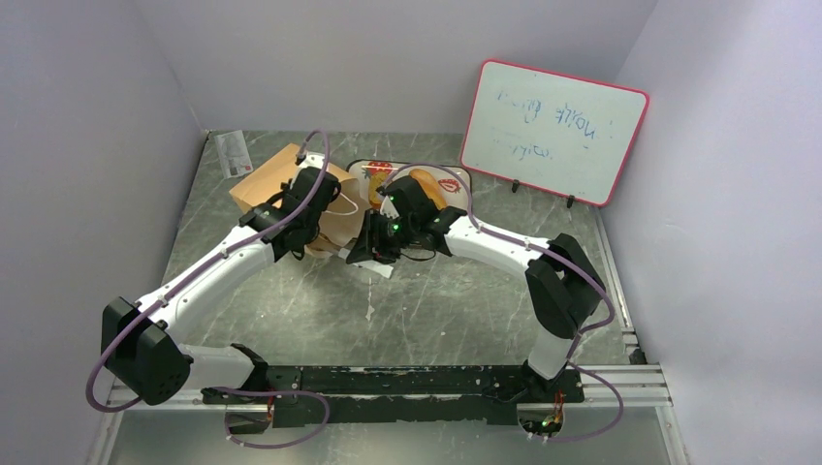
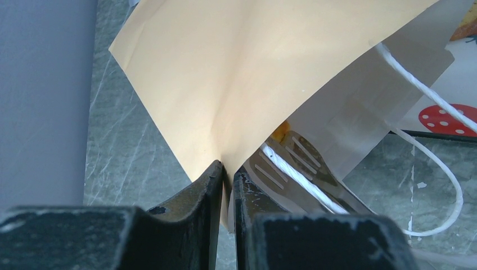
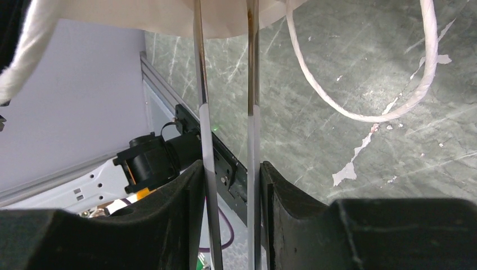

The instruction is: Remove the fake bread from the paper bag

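The tan paper bag (image 1: 267,181) lies with its mouth toward the front right. My left gripper is shut on the edge of that mouth. Between the fingers of my right gripper are the two long legs of the tongs (image 3: 253,135), parted by a narrow gap. In the left wrist view the slotted tong heads (image 2: 304,154) reach inside the bag, beside a small yellow-orange piece of the fake bread (image 2: 279,131). Most of that bread is hidden, and whether the tongs grip it cannot be told.
Behind my right gripper is a printed tray (image 1: 461,205) with a long orange bread (image 1: 426,187) on it. A white cord handle (image 2: 444,107) loops from the bag's mouth. At the back right leans a whiteboard (image 1: 553,126). The front of the table is clear.
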